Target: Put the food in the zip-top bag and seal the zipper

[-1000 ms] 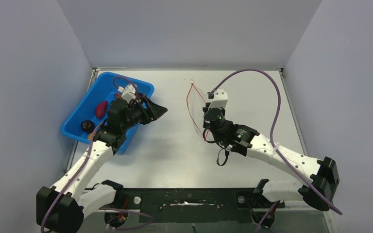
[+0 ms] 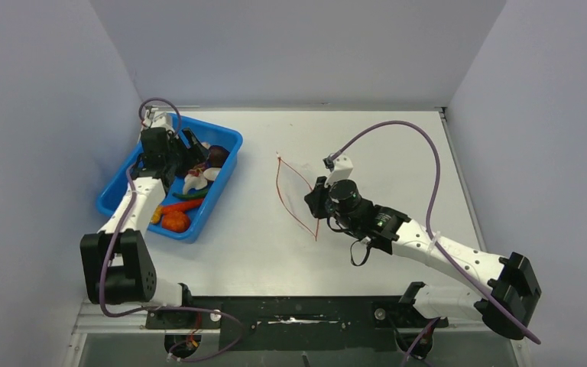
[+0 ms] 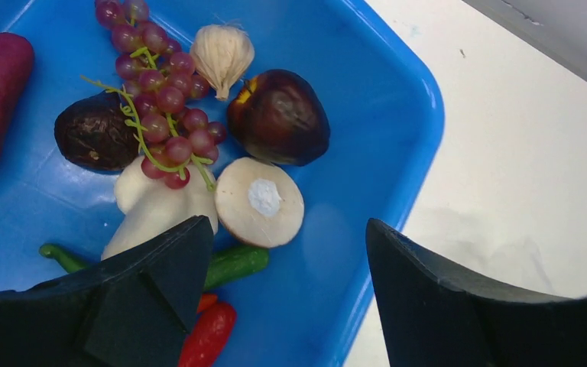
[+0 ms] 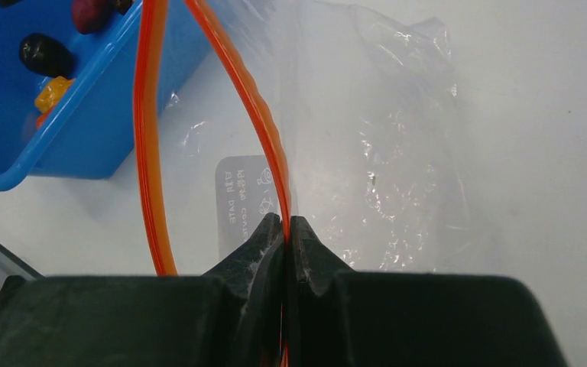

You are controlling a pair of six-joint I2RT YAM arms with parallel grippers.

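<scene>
My left gripper is open over the blue bin [image 3: 397,130]. Below it lie grapes [image 3: 170,99], garlic [image 3: 222,57], a dark round item [image 3: 279,115], a mushroom-like slice [image 3: 241,199], a pale item [image 3: 157,210], a green pepper [image 3: 237,264] and a red pepper [image 3: 206,336]. The clear zip bag [image 4: 397,176], with its red-orange zipper [image 4: 150,153], stands open on the table. My right gripper is shut on one zipper edge.
The white table [image 2: 290,267] is clear in front of the bag and at the back. Grey walls enclose it left, right and behind.
My left gripper has moved left, deeper over the bin. My right gripper has moved left and toward the front, carrying the bag edge with it; the bag's opening looks wider.
</scene>
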